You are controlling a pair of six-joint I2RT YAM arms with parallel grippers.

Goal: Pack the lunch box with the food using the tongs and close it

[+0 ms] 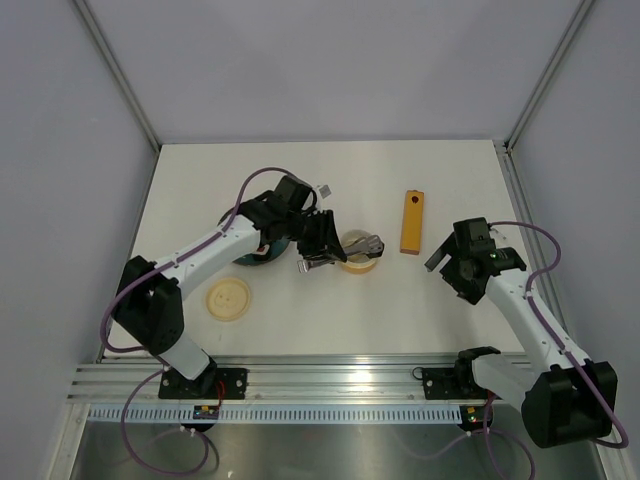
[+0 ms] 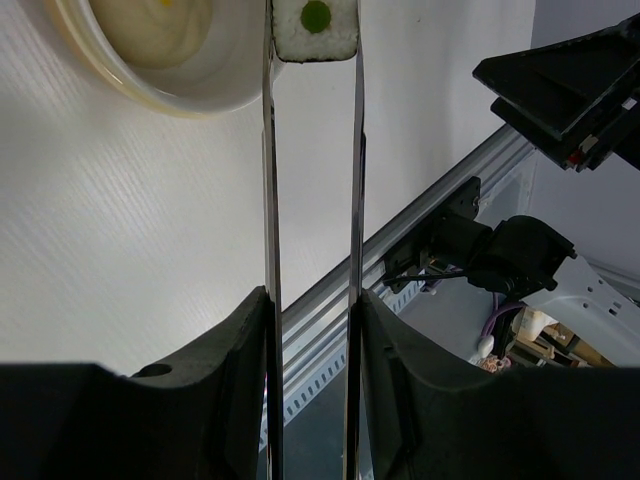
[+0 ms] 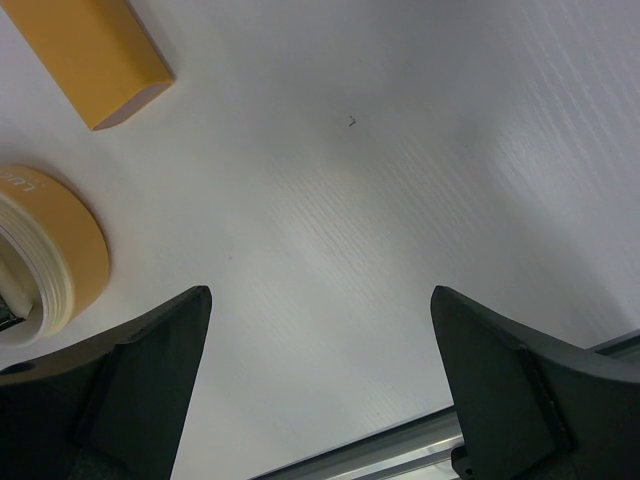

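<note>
A round lunch container (image 1: 357, 263) stands mid-table, with pale food inside its white rim (image 2: 215, 96). Over it my left gripper (image 1: 368, 245) holds tong-like metal strips around a white sushi piece with a green dot (image 2: 315, 25), seen at the top of the left wrist view. A plate (image 1: 262, 256) with food is largely hidden under the left arm. A round lid (image 1: 228, 299) lies front left. My right gripper (image 1: 436, 255) stands open and empty to the right, above bare table.
A long orange box (image 1: 412, 221) lies right of the container. The front and back of the table are mostly clear. A metal rail (image 1: 330, 365) runs along the front edge.
</note>
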